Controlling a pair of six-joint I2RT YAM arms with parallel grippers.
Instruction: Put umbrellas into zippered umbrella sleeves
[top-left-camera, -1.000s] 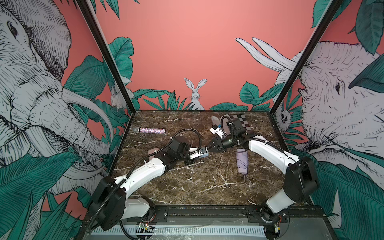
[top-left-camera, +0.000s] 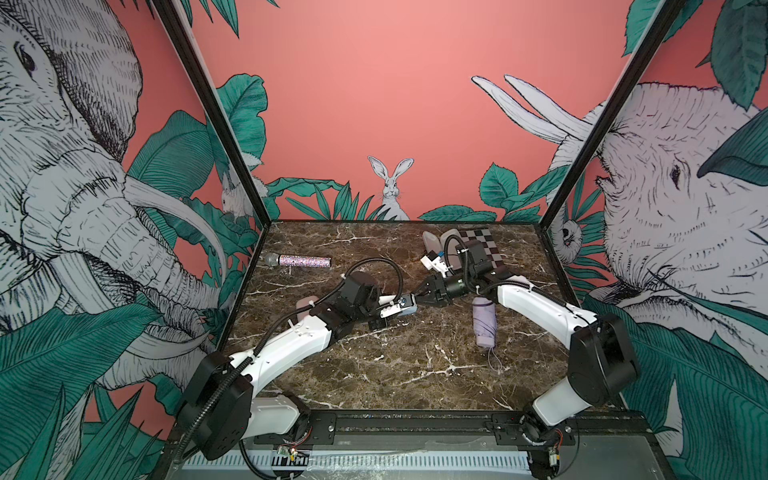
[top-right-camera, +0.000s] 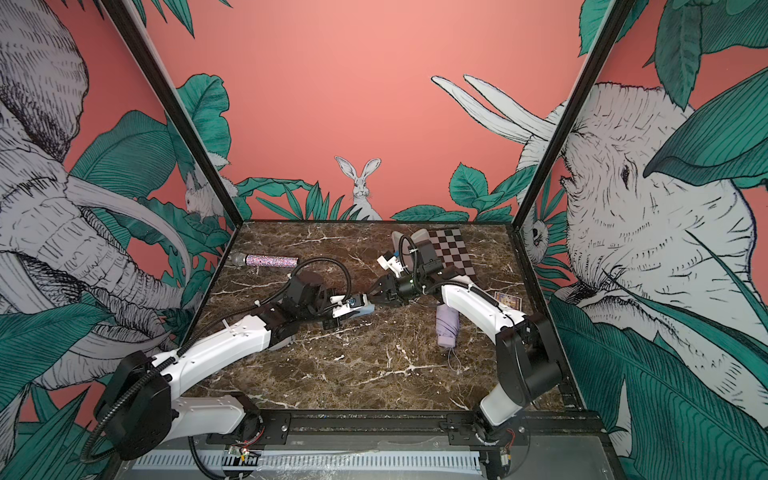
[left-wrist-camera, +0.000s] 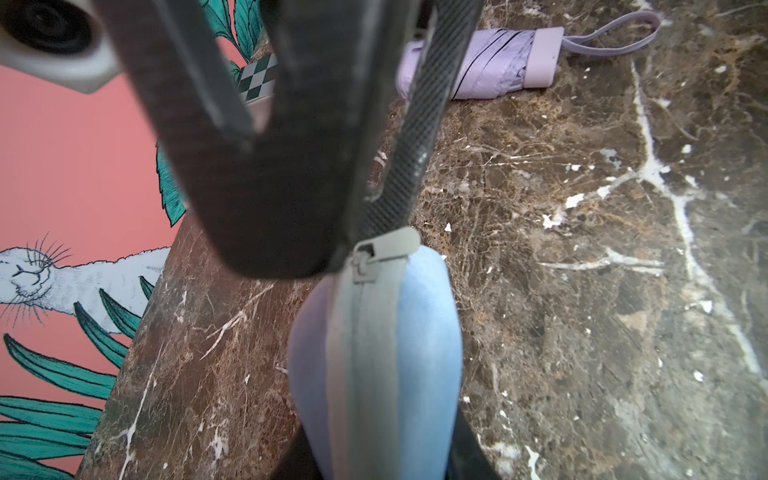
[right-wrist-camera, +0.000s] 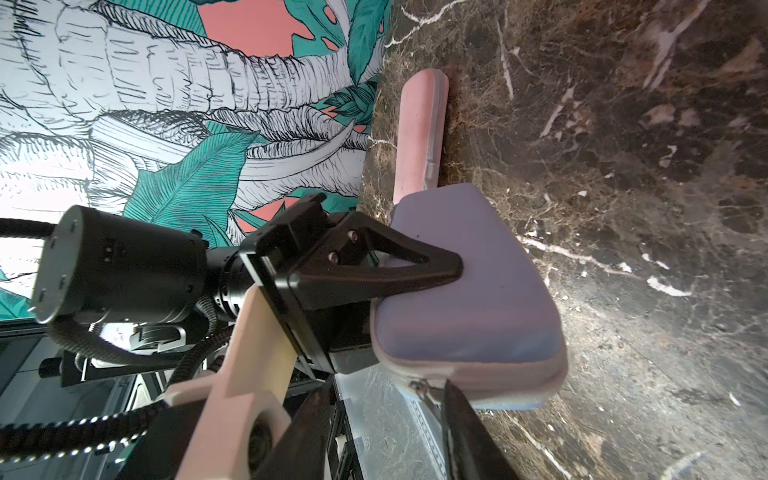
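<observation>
My left gripper is shut on the light blue sleeve (right-wrist-camera: 480, 272), gripping it by its sides above the table. The sleeve's zipper runs lengthwise in the left wrist view, and its pull (left-wrist-camera: 392, 244) lies at the upper end. Right at that pull stands my right gripper, its fingers part open; whether a finger touches the pull is hard to tell. A lilac umbrella (top-left-camera: 484, 322) with a wrist loop lies on the table under the right forearm. Flat on the left side of the table rests a pink sleeve (right-wrist-camera: 417, 132).
A glittery microphone (top-left-camera: 304, 261) lies at the back left. Behind the right gripper are pale pieces (top-left-camera: 432, 242) and a checkered board (top-left-camera: 482, 244), partly covered by the arm. The front middle of the marbled table (top-left-camera: 408, 376) is clear.
My right arm has shifted slightly near the sleeve's end. The left arm, the sleeve in it and the lilac umbrella have stayed in place.
</observation>
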